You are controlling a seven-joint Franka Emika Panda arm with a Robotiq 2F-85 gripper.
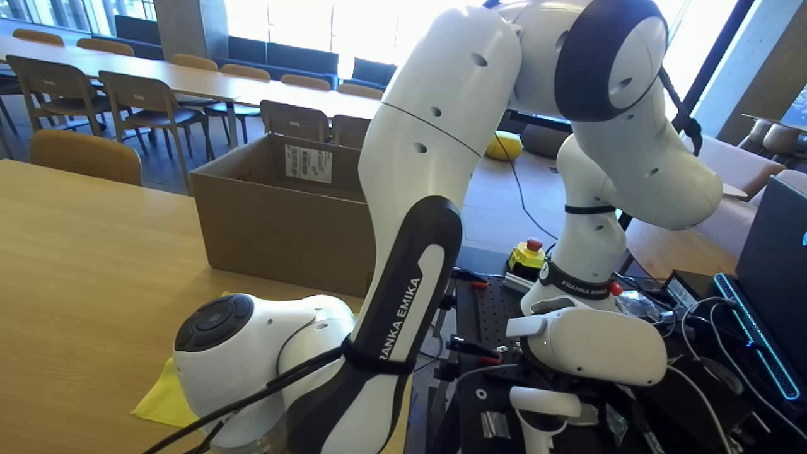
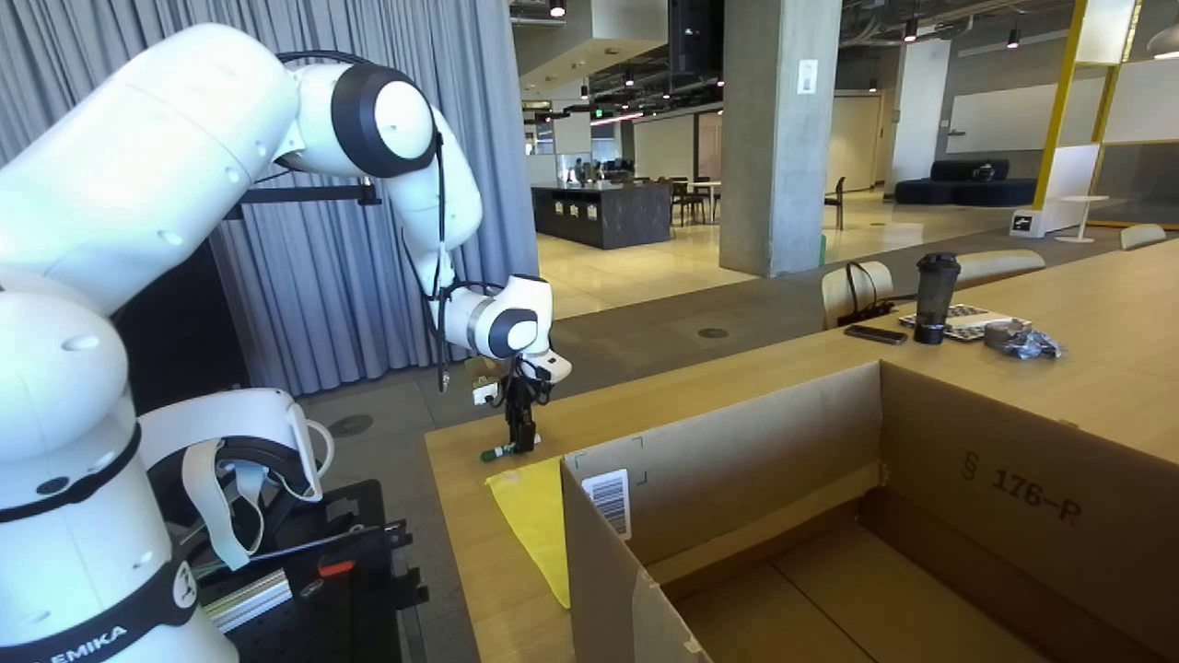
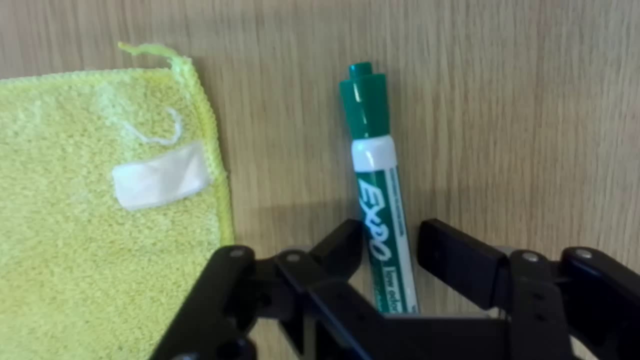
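Note:
A green Expo marker [image 3: 378, 198] lies on the wooden table, its cap end pointing away from my gripper in the wrist view. My gripper is part open, with one finger on each side of the marker's barrel. A narrow gap shows between the marker and the right finger; the left finger [image 3: 339, 252] is at or very near its edge. In exterior view 2 the gripper [image 2: 521, 444] is down at the tabletop around the marker [image 2: 497, 453]. Exterior view 1 does not show the fingers.
A yellow cloth [image 3: 108, 240] with a white tag lies left of the marker in the wrist view. The open cardboard box [image 2: 729, 486] stands on the table beyond the cloth, looking empty where visible. Bare tabletop [image 3: 528, 120] extends to the marker's right.

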